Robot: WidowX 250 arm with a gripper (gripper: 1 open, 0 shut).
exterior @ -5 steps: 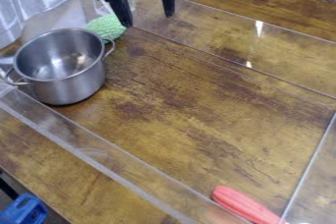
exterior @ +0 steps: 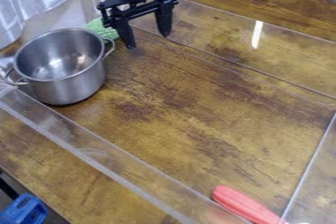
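Note:
My black gripper (exterior: 144, 24) hangs at the top middle of the camera view, its two fingers spread apart with nothing visible between them. Its left finger is near a green textured item (exterior: 106, 29), partly hidden behind it and the pot. A steel pot (exterior: 59, 71) with side handles stands on the wooden table at the left, below and left of the gripper.
A red-handled object (exterior: 245, 204) lies at the bottom right and a blue object (exterior: 24, 211) at the bottom left corner. Clear plastic strips or panels edge the work area. The middle of the wooden table (exterior: 197, 100) is clear.
My gripper has moved slightly down toward the table. The pot and other objects look unmoved.

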